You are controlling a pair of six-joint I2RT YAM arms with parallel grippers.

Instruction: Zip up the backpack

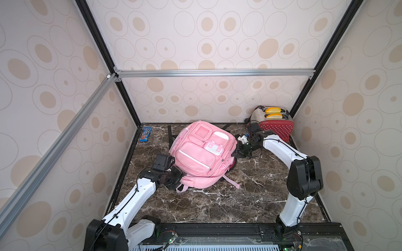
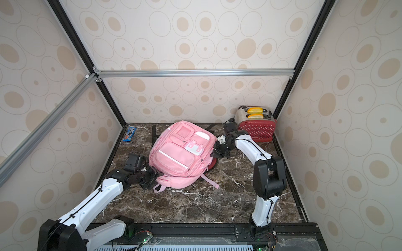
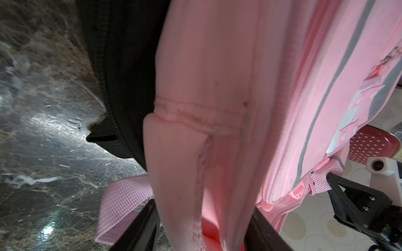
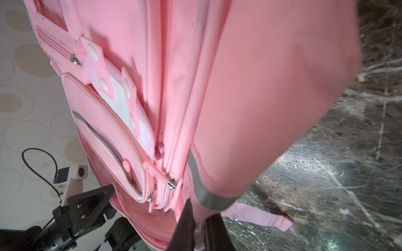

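Observation:
A pink backpack [image 1: 201, 150] lies on the dark marble surface, its front pockets facing up. At its lower left edge, my left gripper [image 1: 178, 177] stands open. The left wrist view shows a fold of the bag's side [image 3: 188, 167] between the spread fingers. On the bag's right side sits my right gripper [image 1: 237, 154]. Its fingers [image 4: 218, 234] are close together on a narrow grey-edged bit of pink cloth. A metal zipper pull [image 4: 171, 184] shows near these fingers. The bag's main opening is partly hidden by its side panel.
A red and grey container [image 1: 274, 125] with yellow items on top stands at the back right, behind the right arm. A blue snack packet [image 1: 145, 133] lies at the back left. Clear marble [image 1: 217, 205] extends in front of the bag.

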